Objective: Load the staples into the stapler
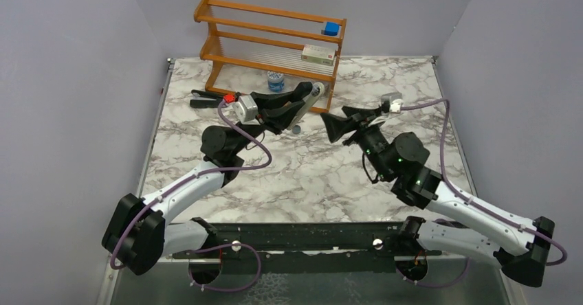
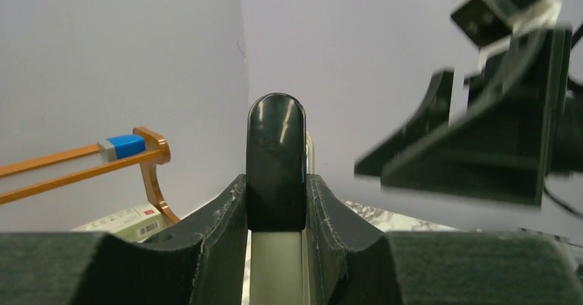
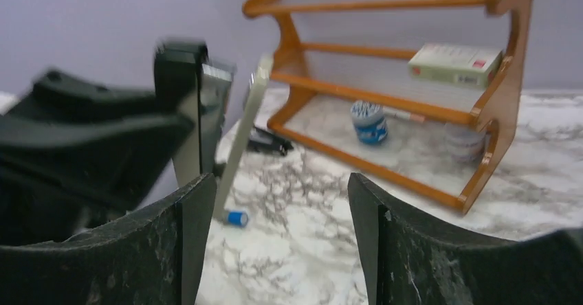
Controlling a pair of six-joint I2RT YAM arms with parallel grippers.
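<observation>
My left gripper (image 1: 291, 111) is shut on a stapler (image 2: 276, 161), raised above the table, its black rounded end up. The right wrist view shows the stapler's pale long part (image 3: 244, 137) standing apart from the dark part, with a gap between them. To its right in the top view, my right gripper (image 1: 338, 121) hovers open, apart from the stapler. Nothing lies between the right gripper's fingers (image 3: 385, 240). Part of the table's right side is hidden by the right arm. I cannot see loose staples.
A wooden rack (image 1: 268, 63) stands at the back, holding a pale green box (image 1: 317, 54) and a blue item (image 1: 331, 28). A blue-and-white tub (image 1: 276, 82) sits beneath it. Black tools (image 1: 207, 103) lie at the back left. The table's front is clear.
</observation>
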